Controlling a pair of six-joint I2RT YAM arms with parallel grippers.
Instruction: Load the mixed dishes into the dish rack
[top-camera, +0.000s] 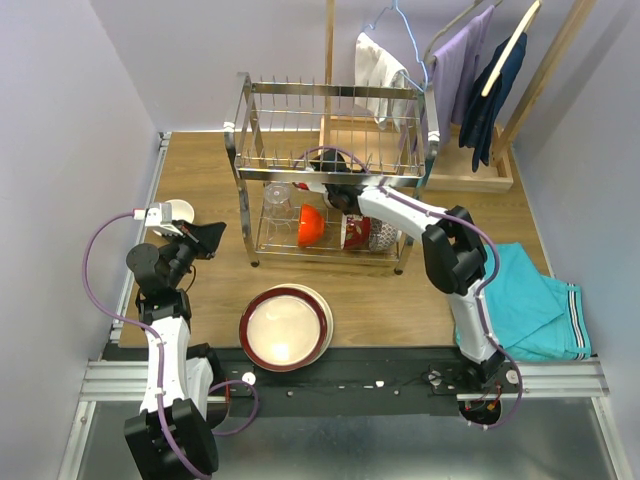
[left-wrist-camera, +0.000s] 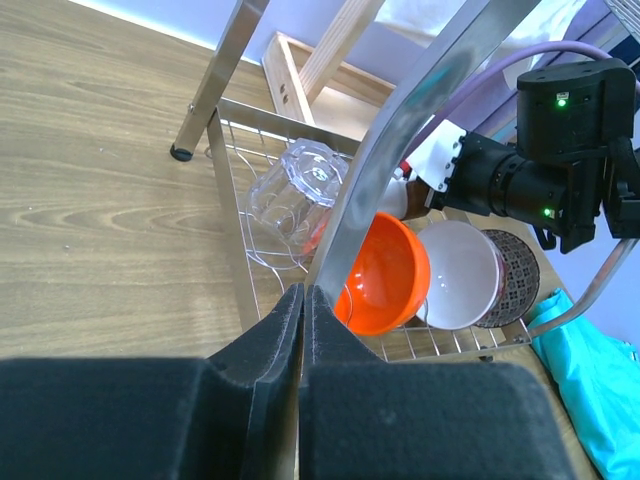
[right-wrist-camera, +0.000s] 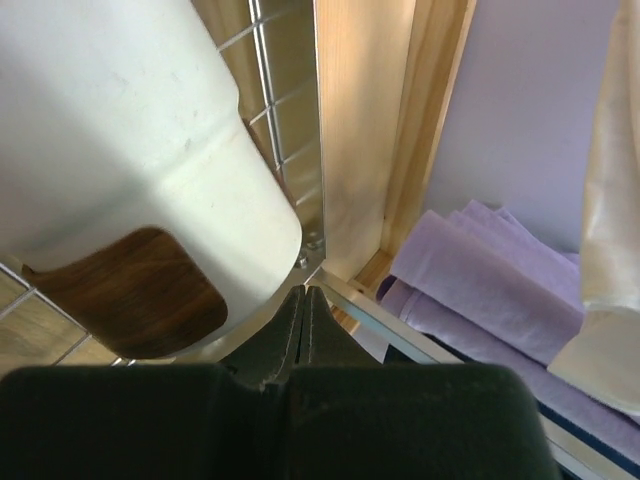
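Observation:
The two-tier metal dish rack (top-camera: 246, 215) has dishes on its lower shelf: a clear glass (left-wrist-camera: 298, 185), an orange bowl (left-wrist-camera: 385, 278), a white-inside bowl (left-wrist-camera: 460, 272) and a dark speckled one (left-wrist-camera: 516, 280). Outside it lie stacked plates, the top one red-rimmed (top-camera: 284, 330), and a small white dish (top-camera: 181, 210) at the left. My left gripper is shut left of the rack, nothing visible between its fingertips. Inside the rack, under the upper shelf, my right gripper is shut and empty beside a white cup with a brown patch (right-wrist-camera: 150, 200).
The upper shelf (top-camera: 330, 90) stands empty over my right arm, and the rack's posts are close around it. Teal cloth (top-camera: 525, 305) lies at the right. Behind stands a wooden drying frame (top-camera: 500, 178) with hanging clothes. Bare table lies right of the plates.

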